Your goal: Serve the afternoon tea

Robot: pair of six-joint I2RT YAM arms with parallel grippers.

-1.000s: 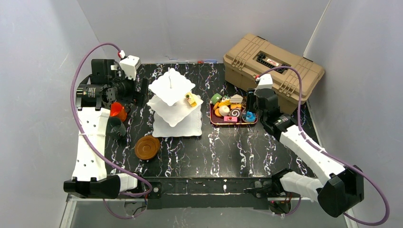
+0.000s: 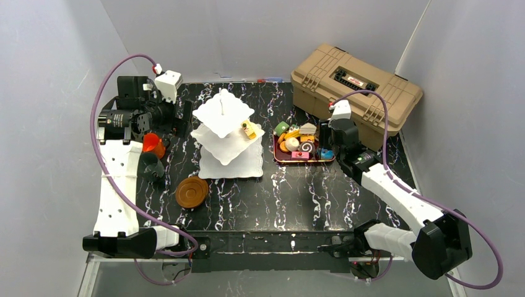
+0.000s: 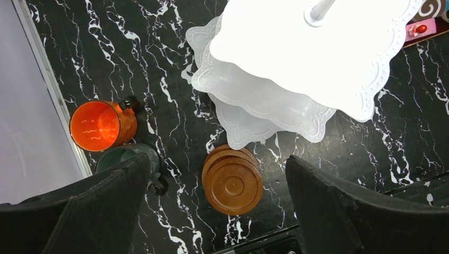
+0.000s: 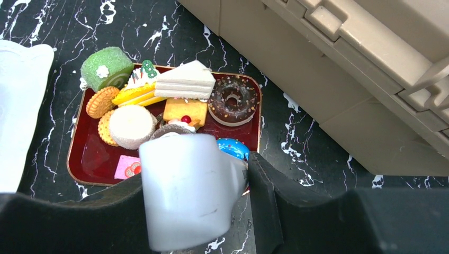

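A three-tiered white stand (image 2: 224, 115) stands left of centre, with a small yellow piece (image 2: 248, 129) on its middle tier. The dark red tray (image 4: 98, 161) holds several toy sweets, among them a chocolate donut (image 4: 231, 100), a green roll (image 4: 107, 70), a white cake slice (image 4: 185, 82) and a blue-iced piece (image 4: 233, 148). Over the tray's right end, my right gripper is shut on a smooth white piece (image 4: 188, 193); its full shape is unclear. My left gripper is open and empty, held up left of the stand.
An orange mug (image 3: 100, 127) and a dark grey mug (image 3: 127, 154) stand at the left. Brown coasters (image 3: 233, 185) lie in front of the stand. A large tan case (image 2: 353, 86) crowds the back right. The front middle of the table is bare.
The right gripper has shifted slightly left over the right end of the tray. My left arm and the stand look unmoved.
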